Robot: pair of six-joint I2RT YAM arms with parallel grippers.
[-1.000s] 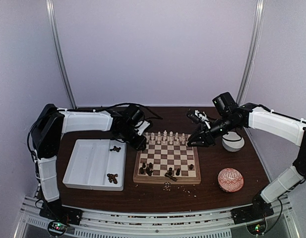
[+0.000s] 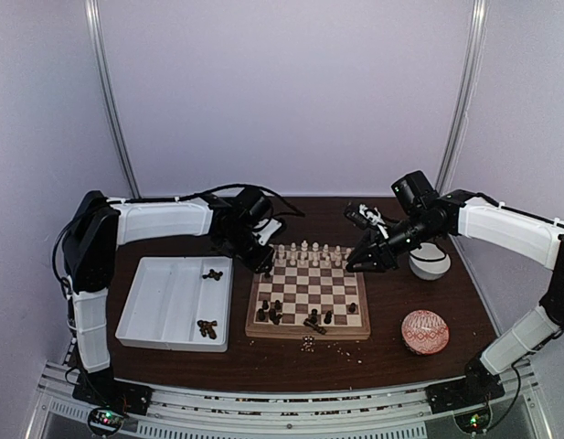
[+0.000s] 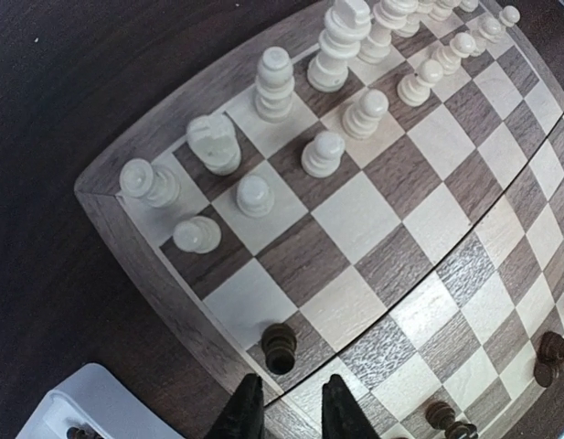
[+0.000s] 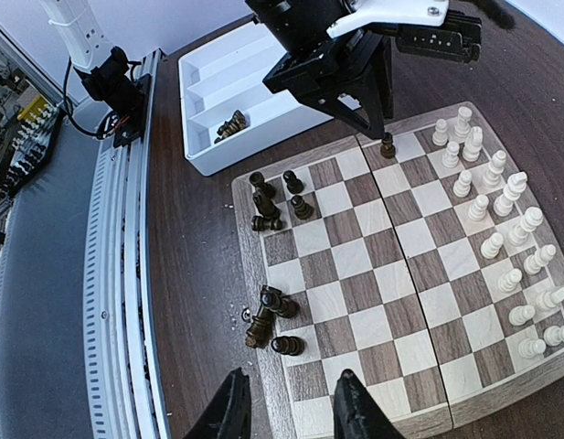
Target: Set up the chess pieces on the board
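Note:
The chessboard [image 2: 309, 333] has two rows of white pieces [image 4: 514, 194] along its far side. A lone dark piece [image 3: 279, 349] stands upright near the left edge, on the white half close to the fold. Just short of it, my left gripper is open with nothing between its fingers. Several dark pieces [image 4: 263, 203] are on the near side, some upright; one dark piece [image 4: 260, 326] lies tipped at the near edge. My right gripper hangs open and empty above the board's right side.
Left of the board, a white tray [image 2: 172, 345] holds a few dark pieces [image 2: 207, 328]. A white bowl [image 2: 430, 262] and a red patterned bowl [image 2: 425, 331] stand at the right. Small bits [image 2: 307, 344] lie before the board. Its middle squares are clear.
My left gripper has shifted slightly right, at the board's left edge. The right arm and the pieces in the top view look unmoved.

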